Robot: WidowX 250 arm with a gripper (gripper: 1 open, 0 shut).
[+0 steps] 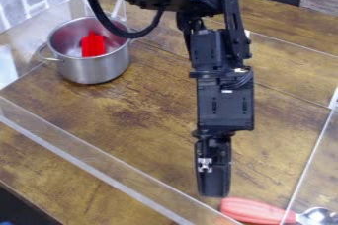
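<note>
The black arm hangs down the middle of the camera view, its gripper [212, 178] low over the wooden table near the front edge. The gripper looks shut, with nothing visible between its fingers. Just below and right of it lies a red-handled tool [254, 209] with a metal head [315, 216], cut off by the frame's edge. The fingertips appear just above the red handle; whether they touch it I cannot tell.
A steel pot [82, 66] with a red object [93, 44] inside stands at the back left. Clear panels run along the left, front and right. The wooden table [126, 130] is mostly bare.
</note>
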